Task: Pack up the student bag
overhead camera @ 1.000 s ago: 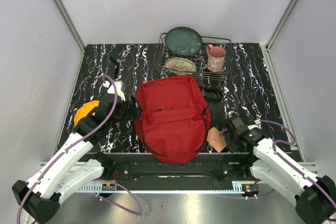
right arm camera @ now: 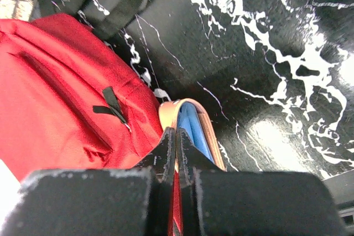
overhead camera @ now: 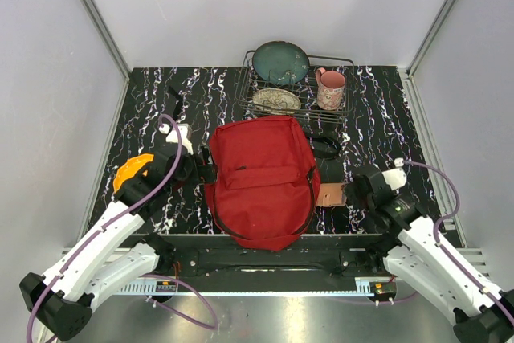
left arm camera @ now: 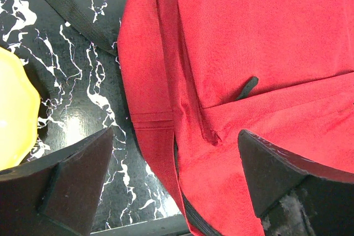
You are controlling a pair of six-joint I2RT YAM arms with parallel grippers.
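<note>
The red student bag point(overhead camera: 261, 150) lies flat in the middle of the marbled surface, its zip running along the lower side. Against its right edge is a tan case point(overhead camera: 330, 195), a snap-flap pouch. In the right wrist view the blue inside of this case point(right arm camera: 193, 128) shows at its end. My right gripper is shut on the tan case, fingertips together on its near wall. Over the bag's left edge, my left gripper hangs open with nothing between its fingers; a zip pull point(left arm camera: 247, 88) lies just beyond.
A wire rack point(overhead camera: 351, 94) at the back holds a green plate point(overhead camera: 281, 63), a patterned dish point(overhead camera: 276, 100) and a pink mug point(overhead camera: 330, 90). A yellow-orange dish point(left arm camera: 16, 109) sits left of the bag. The right side of the surface is mostly clear.
My right gripper has turned. The case has swung round and tilted, pinched so its blue inside shows. The left arm has stayed nearly still.
</note>
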